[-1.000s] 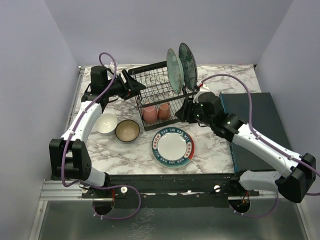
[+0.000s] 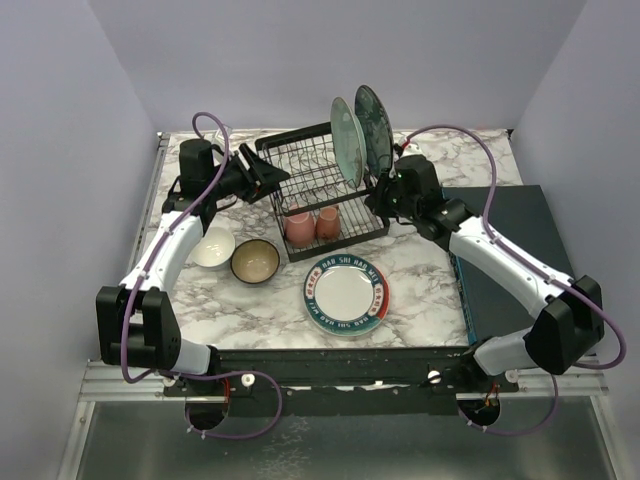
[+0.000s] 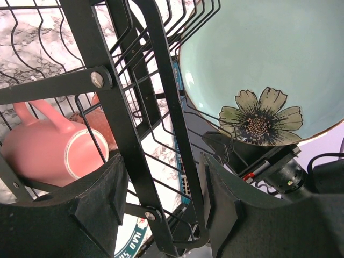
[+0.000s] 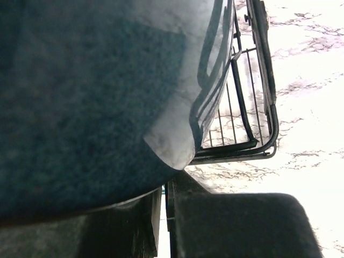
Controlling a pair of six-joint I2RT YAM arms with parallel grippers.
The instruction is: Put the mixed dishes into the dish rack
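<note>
My left gripper is shut on the black side frame of the dish rack (image 2: 310, 180), with the frame bars between its fingers. In the rack's back part, a pale green plate (image 2: 347, 140) and a dark teal plate (image 2: 374, 125) stand on edge. Two pink mugs (image 2: 300, 229) sit in the front part. At the rack's right side, close below the plates, is my right gripper (image 2: 374, 200). In the right wrist view the dark plate (image 4: 91, 107) looms over its fingertips, which are shut close together; whatever lies between them is hidden.
A plate with a teal lettered rim (image 2: 346, 328) lies in front of the rack. Left of it stand a brown bowl (image 2: 255, 261) and a white bowl (image 2: 214, 247). A dark flat panel (image 2: 515, 260) covers the right side. Bare marble shows at front left.
My right gripper has moved back and slightly right, toward the lower edge of the upright plates. The left gripper stays on the rack frame, and the dishes look nearly unmoved.
</note>
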